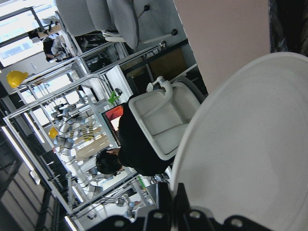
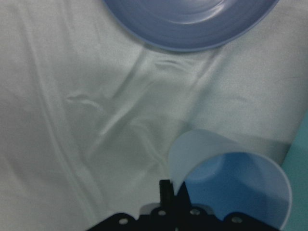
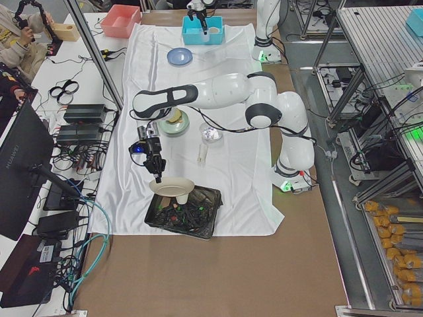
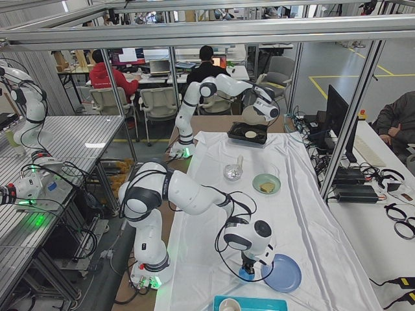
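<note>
My left gripper (image 3: pixel 157 177) is shut on the rim of a cream plate (image 1: pixel 245 139), tilted above a black-lined bin (image 3: pixel 165 216) with a cream cup (image 3: pixel 182 198) below the plate. My right gripper is shut on the wall of a translucent blue cup (image 2: pixel 231 187), near a blue plate (image 2: pixel 187 29) on the cloth and beside a turquoise tray (image 4: pixel 266 304).
A green plate (image 4: pixel 273 186) with yellow food, a foil-like bowl (image 4: pixel 233 173) and a pale elongated item (image 3: pixel 202 153) lie mid-cloth. The white cloth (image 3: pixel 238 191) has free room around them. Monitors and cables line one side.
</note>
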